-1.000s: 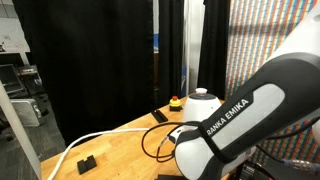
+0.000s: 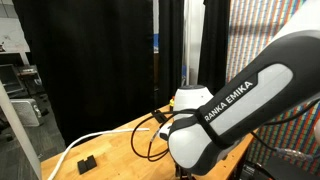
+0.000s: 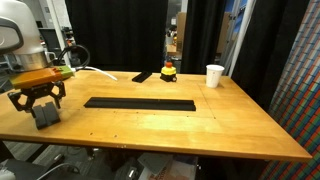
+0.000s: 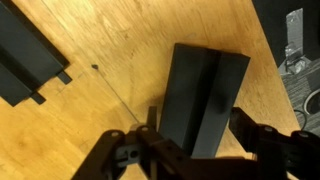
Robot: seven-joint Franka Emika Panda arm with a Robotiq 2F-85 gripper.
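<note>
A black rectangular block with a lengthwise seam fills the middle of the wrist view. My gripper has a finger on each long side of it and is shut on it. In exterior view 2 the gripper points down at the left front of the table, with the dark block between its fingers near the table's edge. Exterior view 1 shows mostly the white arm, which hides the gripper and block.
A long black strip lies to the right of the gripper in exterior view 2. Farther back are a yellow-and-red button and a white cup. Small dark pieces rest near a white cable. The table's right side is clear.
In exterior view 1 the arm has shifted slightly up and left, now covering much of the yellow-and-red button. A dark piece at the bottom edge is no longer clearly visible.
</note>
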